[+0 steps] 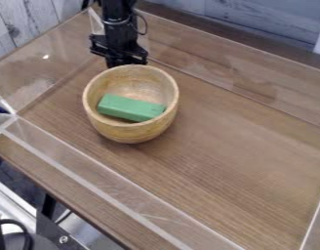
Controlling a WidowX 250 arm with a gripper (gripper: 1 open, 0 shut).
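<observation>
A light wooden bowl (159, 120) stands on the table at centre-left, holding a green block (130, 108) lying tilted in it. The black gripper (118, 57) is just behind the bowl, low near the table by its far rim. Its fingertips are small and dark, and whether they are open or shut is hard to make out.
The wooden table (241, 146) is clear to the right and at the front. A clear strip runs along the near left edge, with dark equipment and cables at the bottom left. White walls and panels border the back.
</observation>
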